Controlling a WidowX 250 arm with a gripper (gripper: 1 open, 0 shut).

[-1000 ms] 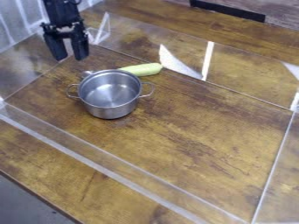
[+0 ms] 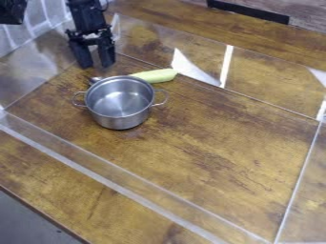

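A black robot gripper [image 2: 93,55] hangs open at the upper left, above and behind the pot, with nothing visible between its fingers. A steel pot [image 2: 120,107] with two side handles stands upright on the wooden table [image 2: 204,143]. Just behind the pot lies a pale yellow-green corn cob [image 2: 152,75]. A small shiny item beside the pot's back edge is too small to make out.
Clear low walls border the work area on several sides, with white strips on the back one. The middle and right of the table are bare.
The gripper has shifted slightly to the right over the last second, staying at the back left. The pot and corn look unmoved.
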